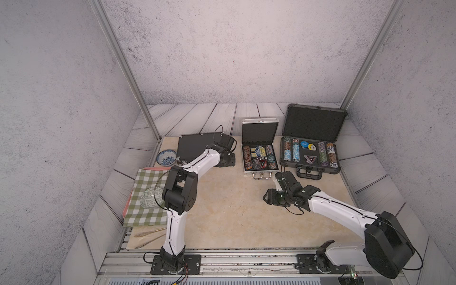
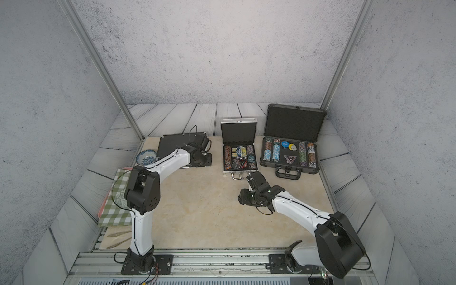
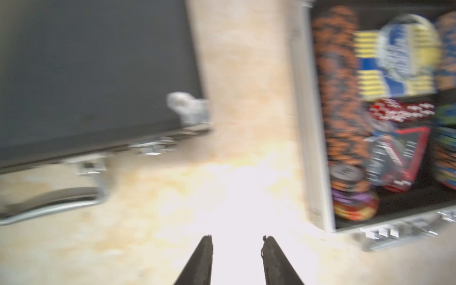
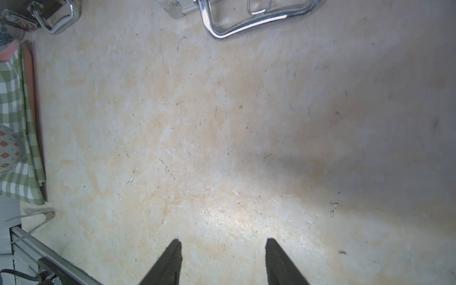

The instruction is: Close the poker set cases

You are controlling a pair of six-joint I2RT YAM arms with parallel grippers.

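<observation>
The left poker case [image 1: 194, 143] is a closed dark case, its chrome handle [image 3: 71, 201] facing the table's front. In the middle, a silver-edged case [image 2: 239, 168] stands with its lid [image 2: 238, 131] raised, showing chip stacks, cards and dice. To its right a larger black case [image 2: 290, 166] is open too, its lid [image 2: 294, 122] leaning back. My left gripper hovers between the closed case and the silver-edged one, open and empty. Over bare table in front of the silver-edged case's handle [image 4: 256, 23] is my right gripper, its fingers apart with nothing between them.
A blue-patterned bowl [image 1: 166, 157] sits at the table's left, behind a green checked cloth [image 1: 148, 201]. Metal tongs [image 2: 118, 233] lie at the front left corner. The centre of the table is bare.
</observation>
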